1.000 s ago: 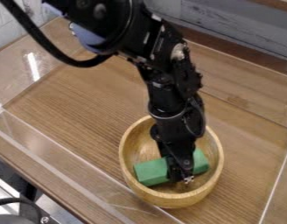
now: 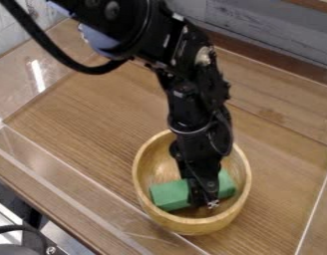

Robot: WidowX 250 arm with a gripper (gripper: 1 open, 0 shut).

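A wooden bowl (image 2: pixel 159 221) stands on the table in the lower middle, holding a green block (image 2: pixel 171 194). My black gripper (image 2: pixel 202 195) reaches down into the bowl from above, its tip at the block and shut on it; the fingers partly hide the block and are hard to make out.
The wooden table (image 2: pixel 87 120) is clear to the left, right and behind the bowl. A white panelled wall runs along the back. At the lower left the table ends, with cables and other items beyond its edge.
My arm and gripper have shifted very slightly, and the bowl with the block sits a touch further left. The gripper stays down in the bowl.
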